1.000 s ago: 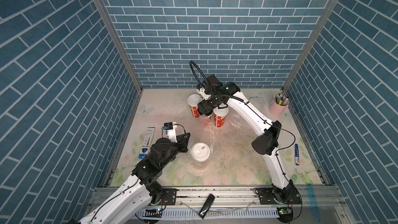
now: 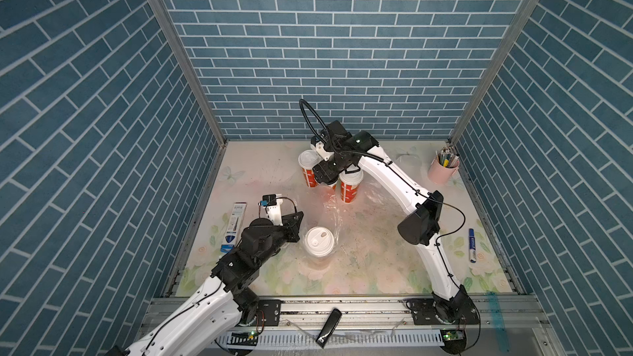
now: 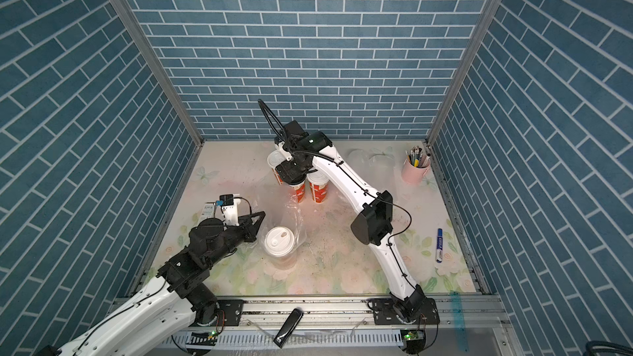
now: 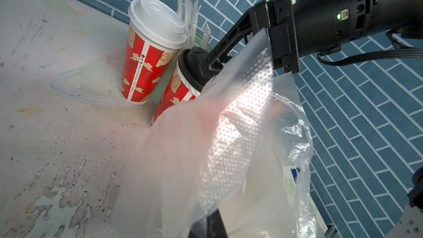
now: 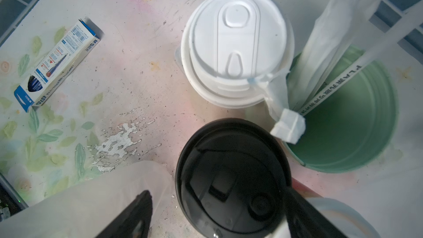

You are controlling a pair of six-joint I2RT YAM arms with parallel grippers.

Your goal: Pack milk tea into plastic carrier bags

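Clear plastic bag [image 4: 246, 149] film fills much of the left wrist view; my left gripper is shut on it, its fingertips partly hidden by the film. A white-lidded cup [image 2: 319, 240] stands within the bag's folds at the front. Farther back, my right gripper points down over a black-lidded cup [image 5: 233, 176], its fingers apart with the lid between them; the left finger [image 5: 134, 216] shows a gap to the lid. Two red cups with white lids stand beside it, one left [image 2: 308, 168] and one right [image 2: 349, 186].
A green holder [image 5: 352, 119] with wrapped straws [image 5: 326, 44] stands close behind the cups. At the left lies a pen box [image 2: 233, 225]; at the right are a pink brush cup [image 2: 443, 170] and a blue marker [image 2: 472, 245]. The front right table is clear.
The left arm, the bag and the front cup look nearly unchanged.
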